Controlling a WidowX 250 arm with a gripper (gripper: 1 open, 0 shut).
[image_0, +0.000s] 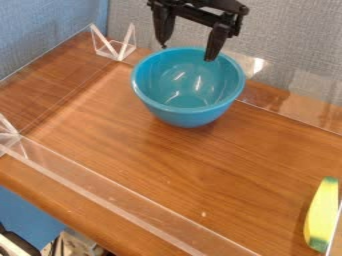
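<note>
A turquoise bowl (187, 100) stands upright on the wooden table toward the back. My black gripper (186, 40) hangs open above the bowl's back part, its two fingers apart with nothing visible between them. A yellow-green banana-like object (322, 214) lies at the right edge of the table.
Clear plastic barriers with white triangular brackets (112, 46) line the table's edges, with grey and blue fabric walls behind. The middle and front of the wooden table (174, 180) are clear. Something dark and partly cut off sits at the bottom left corner.
</note>
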